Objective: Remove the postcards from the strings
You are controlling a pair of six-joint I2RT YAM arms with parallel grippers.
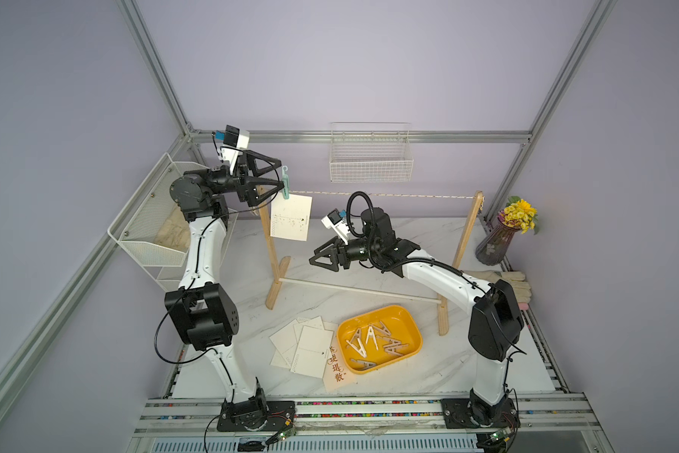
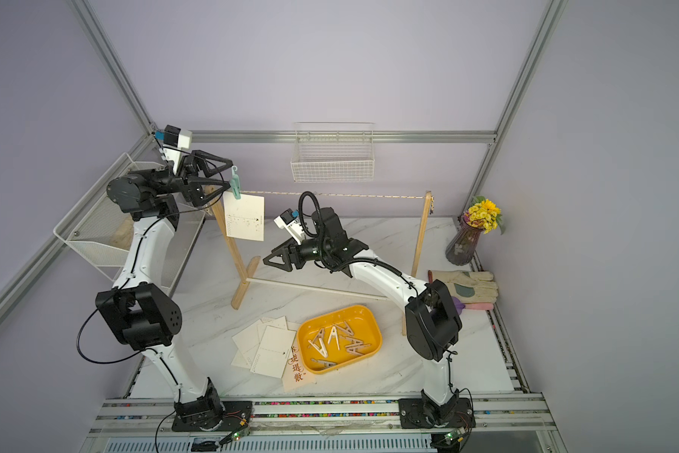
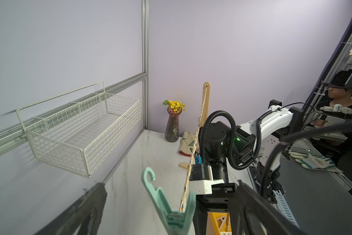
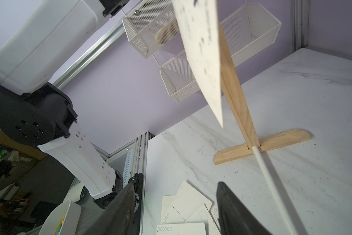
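A white postcard (image 1: 290, 219) hangs from a mint-green clothespin (image 1: 285, 185) near the left post of the string (image 1: 384, 194). My left gripper (image 1: 271, 181) is open around that clothespin, which shows between its fingers in the left wrist view. My right gripper (image 1: 322, 260) stands open below and right of the hanging card (image 4: 201, 66), with nothing between its fingers. Several loose postcards (image 1: 313, 355) lie on the table at the front, beside a yellow tray (image 1: 396, 362) of clothespins.
The wooden rack (image 1: 451, 298) stands across the middle. A vase of yellow flowers (image 1: 496, 245) and gloves (image 2: 471, 287) are at the right. Wire baskets (image 1: 371, 154) hang on the back and left walls.
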